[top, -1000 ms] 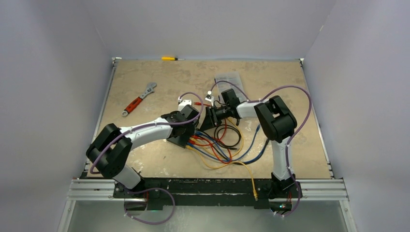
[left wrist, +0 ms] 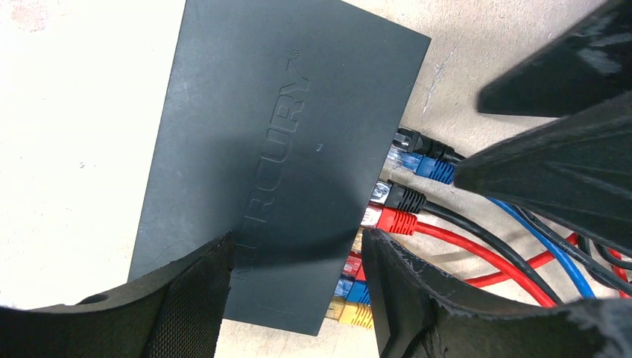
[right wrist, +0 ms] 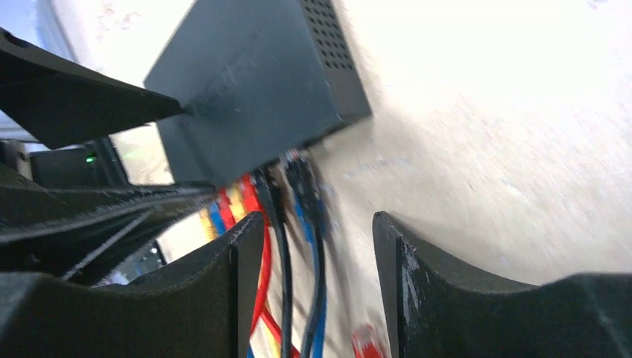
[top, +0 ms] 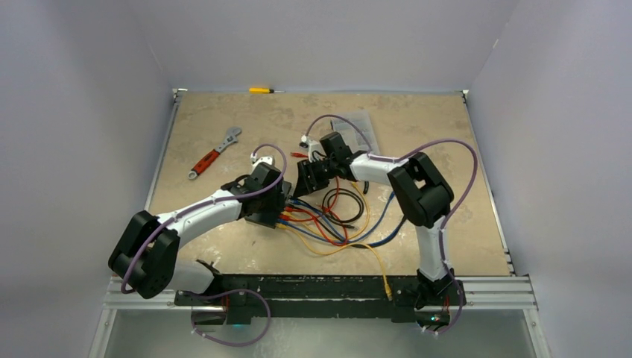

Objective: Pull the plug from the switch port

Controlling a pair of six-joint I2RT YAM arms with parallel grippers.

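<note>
The dark switch [left wrist: 291, 134], lettered MERCURY, lies flat with a row of cable plugs along one edge. At the row's far end are a black plug [left wrist: 425, 144] and a blue plug [left wrist: 431, 167], their clear tips at the switch edge; how deep they sit is unclear. My left gripper is over the switch's near part, its fingers apart. Just off the plug side, my right gripper [top: 299, 181] stands open with nothing between its fingers; in the left wrist view one finger [left wrist: 540, 153] shows close by the blue plug. Overhead, the arms partly hide the switch.
Tangled cables [top: 335, 220] spread right of the switch, one yellow cable end [top: 387, 289] reaching the front edge. A wrench [top: 216, 153] lies at left, a screwdriver [top: 262, 90] at the back, a clear box [top: 363, 127] behind the right arm. The front left is open.
The switch, its cables and my left gripper have shifted left since about a second ago. My right gripper moved left.
</note>
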